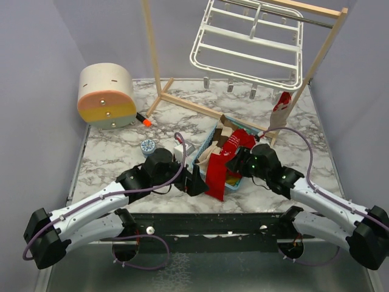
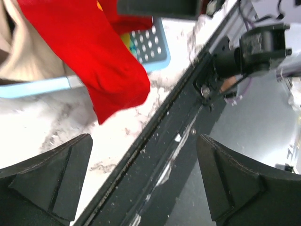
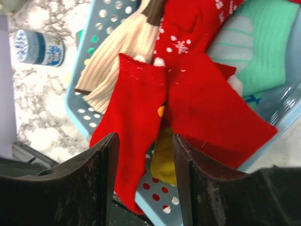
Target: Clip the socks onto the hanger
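Red socks (image 1: 216,174) lie over the blue basket (image 1: 239,186), one end drooping past its front rim. In the right wrist view a red sock (image 3: 136,99) lies lengthwise below my right gripper, whose fingers are part open with nothing seen gripped. From above, that gripper (image 1: 234,163) hovers over the basket's right side. My left gripper is wide open and empty; the hanging red sock end (image 2: 117,89) is just beyond its fingers. At the back, the white hanger (image 1: 249,39) hangs from a wooden frame, with a red-and-beige sock (image 1: 280,111) at its right corner.
Beige socks (image 1: 209,152) and a green sock (image 3: 268,52) share the basket. To the left are a blue-lidded jar (image 1: 148,146), an orange-tipped marker (image 1: 144,120) and a striped drum-shaped box (image 1: 106,96). The marble table's left front is free.
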